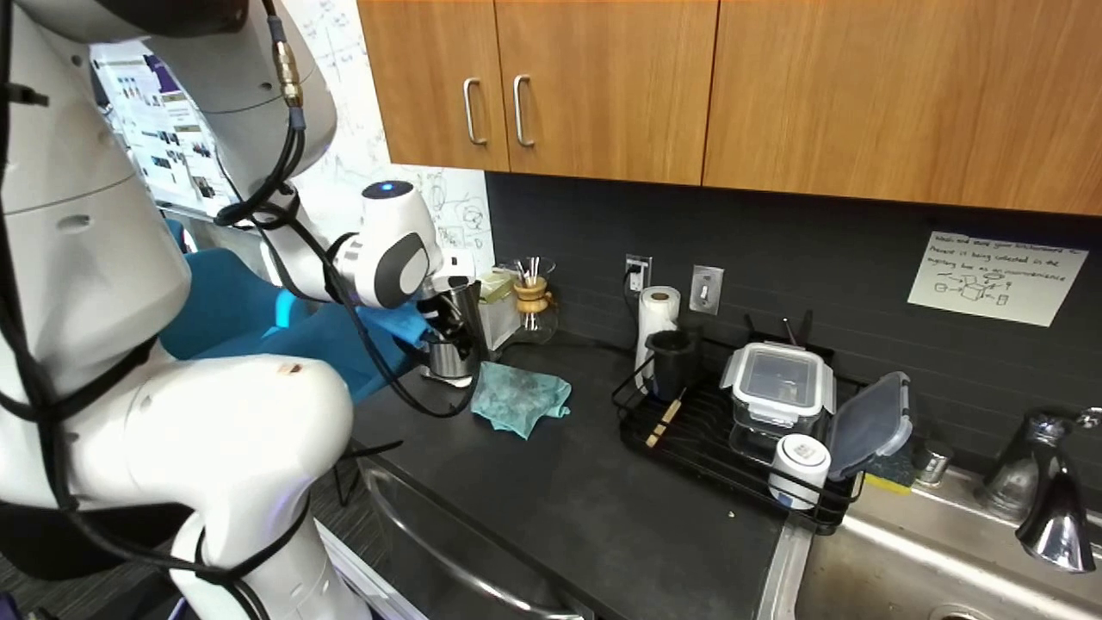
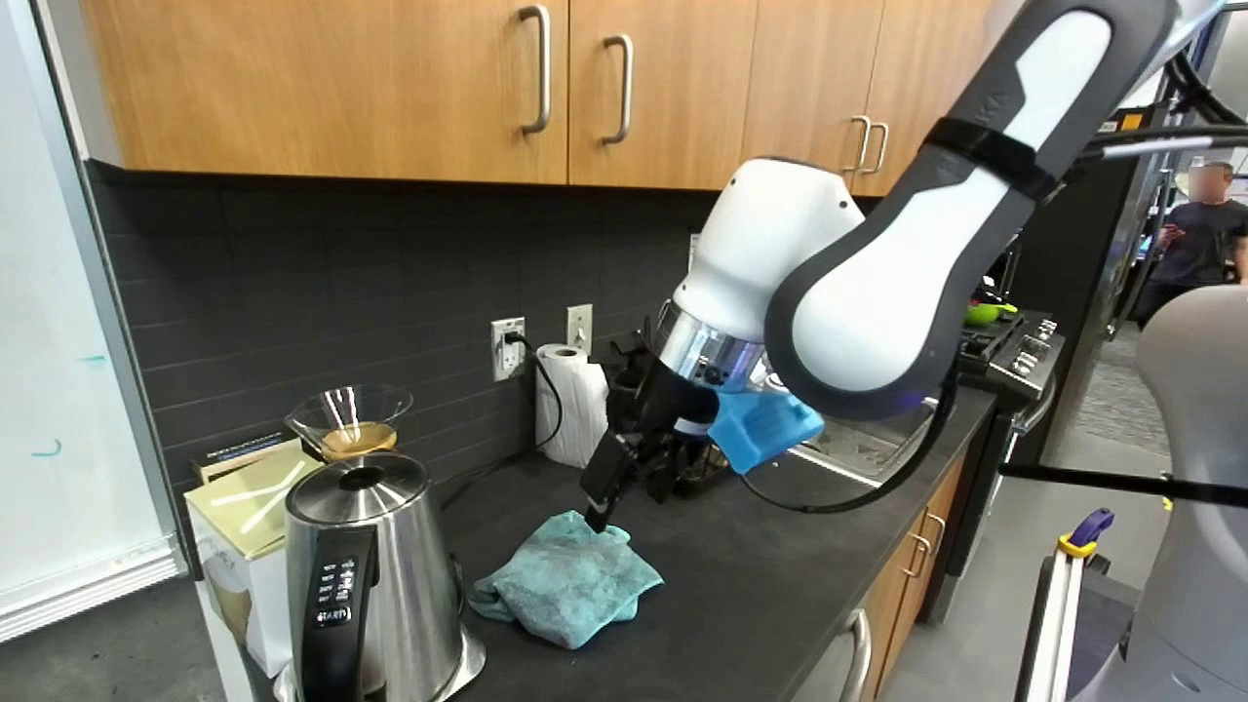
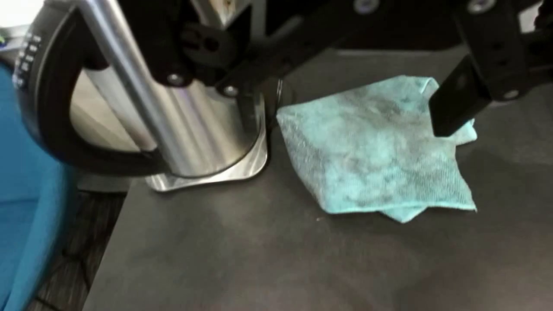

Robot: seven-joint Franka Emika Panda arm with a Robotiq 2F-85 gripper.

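Note:
A crumpled teal cloth [image 1: 522,398] with grey stains lies on the dark counter, and the wrist view shows the cloth [image 3: 373,150] whole apart from a part hidden by one finger. My gripper is open above it, its fingers spread wide and nothing between them. In that view the right finger [image 3: 459,98] overlaps the cloth's right edge, while the left one is near the steel kettle [image 3: 207,124]. From the second exterior side, the gripper [image 2: 603,497] points down at the cloth's [image 2: 573,579] far edge; whether they touch I cannot tell.
The kettle [image 2: 380,515] stands close beside the cloth, with a white box [image 2: 252,544] and a glass coffee maker [image 1: 534,300] behind. Farther along are a paper towel roll [image 1: 658,315] and a black dish rack [image 1: 692,444]. The counter's middle is clear.

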